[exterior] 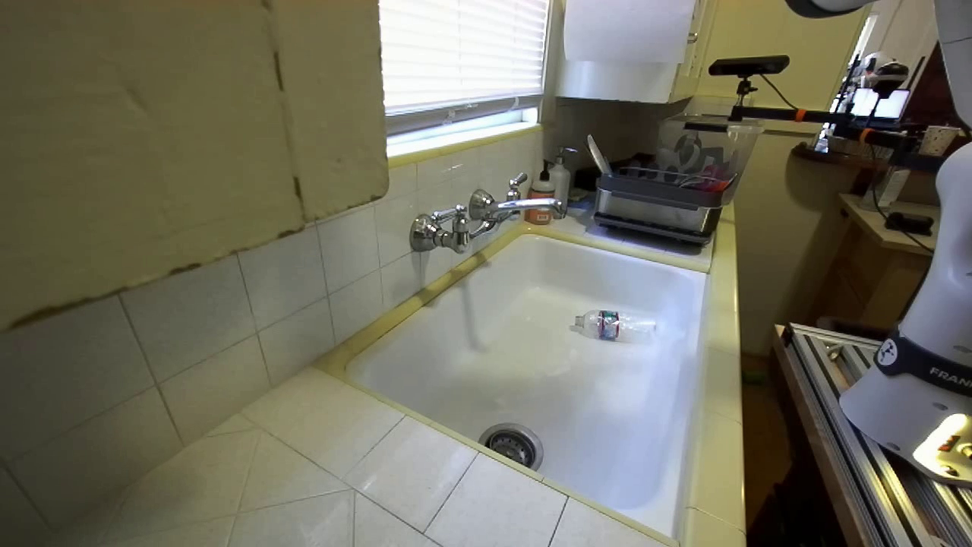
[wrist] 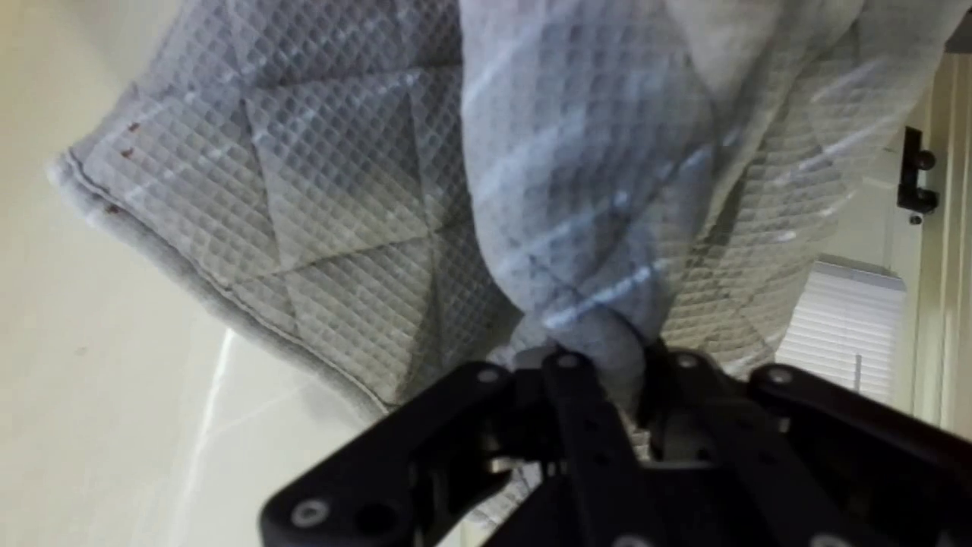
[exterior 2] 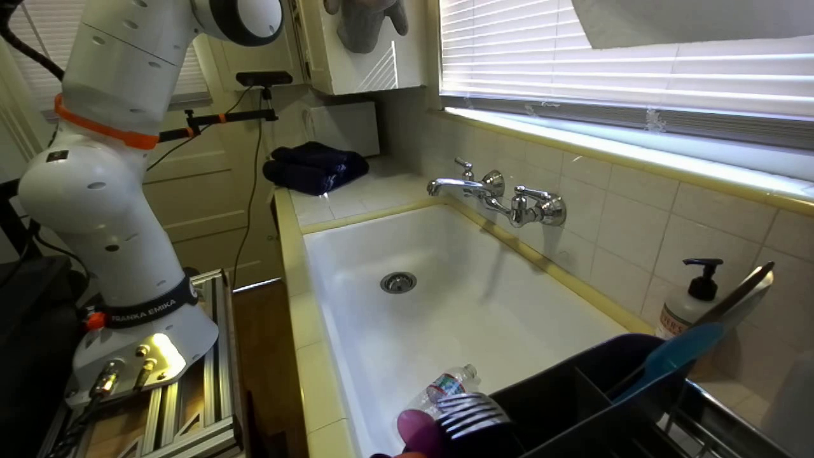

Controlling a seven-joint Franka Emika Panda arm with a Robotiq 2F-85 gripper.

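A grey quilted cloth [wrist: 583, 164] fills the upper middle of the wrist view, bunched where my gripper is shut on it. The fold between the black fingers is narrow, while the rest spreads out with a bound edge at the left. In exterior view 2 a grey cloth-like thing [exterior 2: 364, 24] hangs at the top edge before the cabinet; its upper part is cut off. Neither exterior view shows the gripper itself.
A clear plastic bottle [exterior: 612, 325] lies in the white sink [exterior: 556, 383], well away from the drain [exterior: 512, 447]. The faucet [exterior: 524, 206] juts over the sink. Beyond stands a dish rack [exterior: 661, 205]. A dark folded cloth [exterior 2: 317, 166] rests on the opposite counter.
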